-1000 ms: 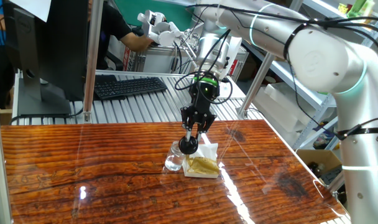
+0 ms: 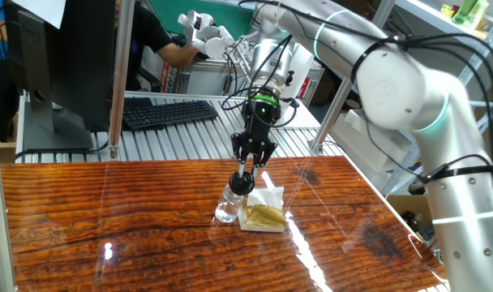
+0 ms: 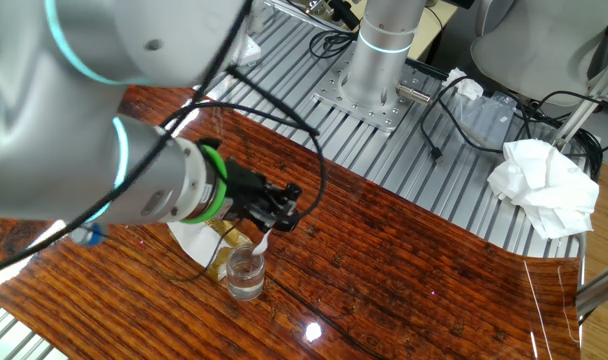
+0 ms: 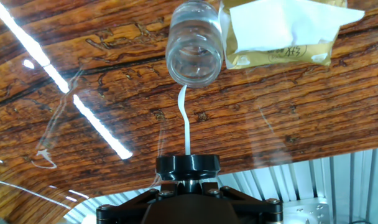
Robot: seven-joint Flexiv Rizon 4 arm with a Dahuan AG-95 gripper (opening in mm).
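Observation:
In exterior view 1 my gripper [image 2: 248,171] points down over the table, its fingers closed round a round black holder [image 2: 242,183]. From that holder [image 4: 188,167] a thin white stirrer [image 4: 186,121] with a curved end sticks out in the wrist view. A clear glass jar [image 4: 194,53] with clear liquid stands upright just past the stirrer's end. Exterior view 2 has the white stirrer [image 3: 262,243] slanting down at the rim of the jar [image 3: 246,278]. Whether its tip is inside the jar, I cannot tell.
Right beside the jar lies a gold-and-white tissue pack [image 2: 264,214] with a white tissue standing up. Most of the glossy wooden table [image 2: 109,211] is bare. A monitor [image 2: 64,69] and a keyboard [image 2: 169,114] stand behind it on slatted metal.
My gripper and the black holder have shifted slightly left and up in exterior view 1. The jar and the tissue pack stay where they were.

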